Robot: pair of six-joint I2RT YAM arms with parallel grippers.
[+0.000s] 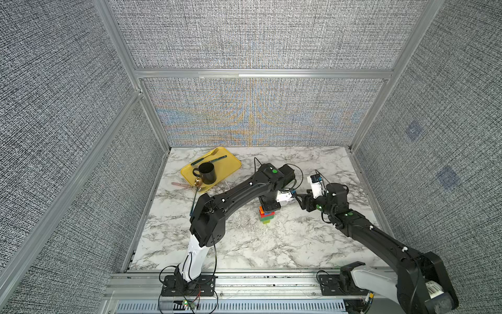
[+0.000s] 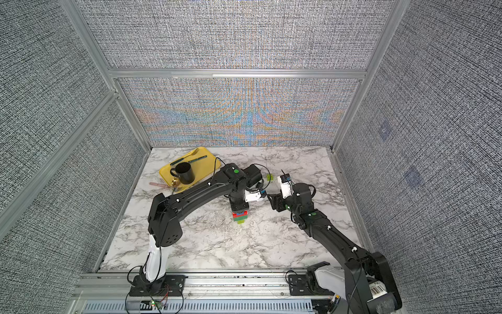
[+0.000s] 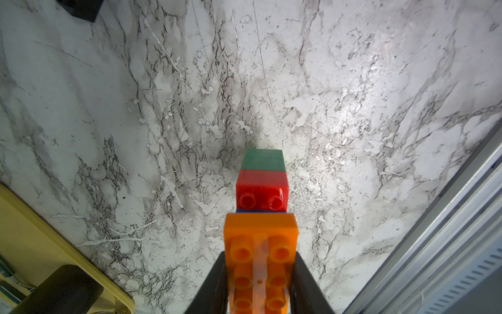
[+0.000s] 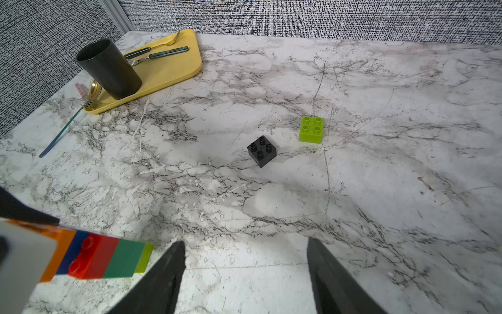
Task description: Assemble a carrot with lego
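Observation:
My left gripper is shut on an orange brick [image 3: 260,226], coming down from above. Beyond the orange one, a column of bricks continues: blue [image 4: 73,252], red [image 4: 99,256], green [image 4: 125,258] and a lime brick [image 4: 143,257] at the far end. Whether that lime end touches the table I cannot tell. To the right of the column, my right gripper stands open and empty, with bare table seen between its fingers. On the table lie a loose black brick [image 4: 261,151] and a loose lime brick [image 4: 311,129], apart from each other.
At the back left is a yellow tray [image 1: 229,166] with cutlery and a dark mug [image 1: 207,173]; a blue-handled utensil [image 4: 60,133] lies off its edge. My two arms are close together near the middle. The table's front and right side are clear.

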